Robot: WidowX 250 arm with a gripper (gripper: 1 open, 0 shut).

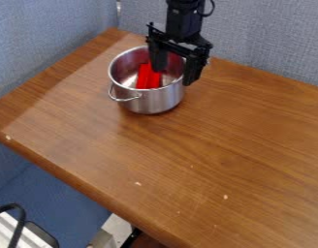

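Note:
A steel pot point(147, 98) with a wire handle stands on the wooden table point(188, 174), toward the back. A red object point(147, 77) is inside it. My black gripper point(177, 58) is over the pot's back right rim, open, partly covering the inside of the pot. I cannot tell whether it touches the rim.
The table is clear to the front and right of the pot. Grey padded walls point(38, 39) border it at the back and left. Blue floor and some white gear with a cable lie beyond the near left edge.

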